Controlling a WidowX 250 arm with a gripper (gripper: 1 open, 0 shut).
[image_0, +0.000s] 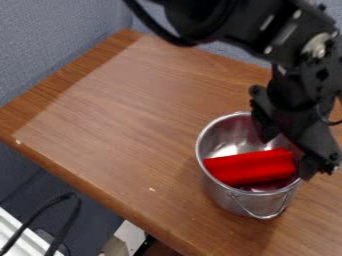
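Observation:
A metal bucket (241, 197) with a wire handle stands on the wooden table toward the right. Lying inside it is a red cylindrical object (251, 167). My black gripper (290, 132) is at the bucket's back right rim, above and beside the red object, with its fingers open. The far right part of the bucket is hidden behind the gripper.
The wooden table (120, 110) is bare on the left and at the back. Its front left edge drops to a dark floor with a cable and white items. A grey wall runs behind.

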